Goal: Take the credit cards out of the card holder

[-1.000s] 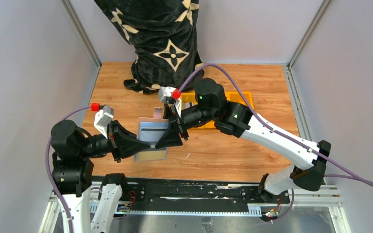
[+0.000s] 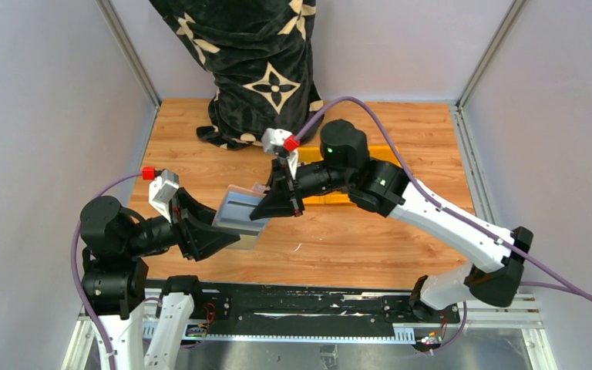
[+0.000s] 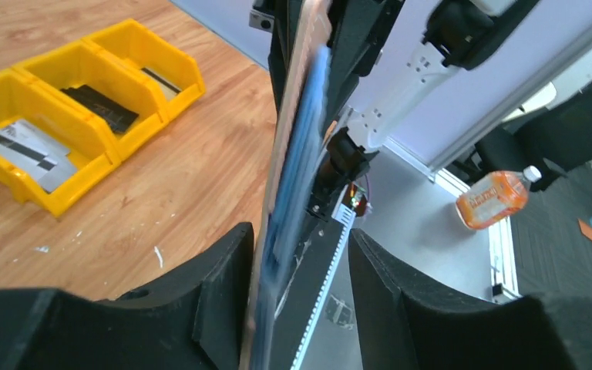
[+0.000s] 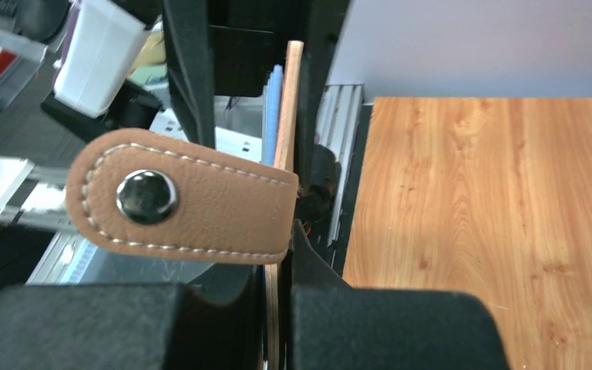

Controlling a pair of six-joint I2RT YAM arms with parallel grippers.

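The card holder (image 2: 239, 211), tan outside with blue and yellow cards in slots, is held up between the two grippers. My right gripper (image 2: 266, 204) is shut on it; in the right wrist view its tan snap strap (image 4: 223, 208) and blue card edge (image 4: 272, 116) show. My left gripper (image 2: 212, 231) is open around the holder's left part; in the left wrist view the blurred holder (image 3: 293, 177) stands upright between its fingers, nearer the left one.
A yellow three-compartment bin (image 3: 69, 177) with flat items lies behind the right arm on the wooden table (image 2: 354, 247). A dark patterned cloth (image 2: 254, 69) hangs at the back.
The holder and right gripper have shifted slightly, and the holder now looks more tilted in the top view. The left arm has hardly moved.
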